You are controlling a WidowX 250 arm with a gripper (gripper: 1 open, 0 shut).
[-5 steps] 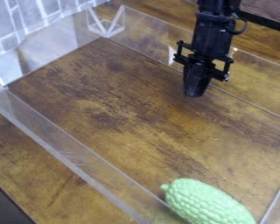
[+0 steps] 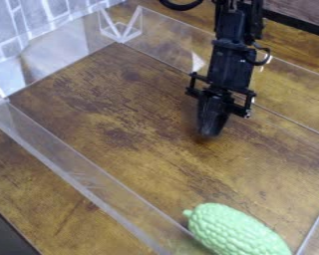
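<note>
A black robot arm reaches down from the top of the view to my gripper [image 2: 210, 122], which is low over the middle-right of the wooden surface. Its fingertips are dark and bunched, so whether they are open or shut cannot be made out. A pale green, textured, oblong object like a toy vegetable [image 2: 237, 229] lies at the bottom right, well apart from the gripper.
Clear plastic walls [image 2: 56, 157] edge the work area. A pale tiled cloth or panel [image 2: 29, 25] is at the top left. The middle and left of the wooden surface are bare.
My gripper has moved a little down and to the left in the view. The green object has stayed in place.
</note>
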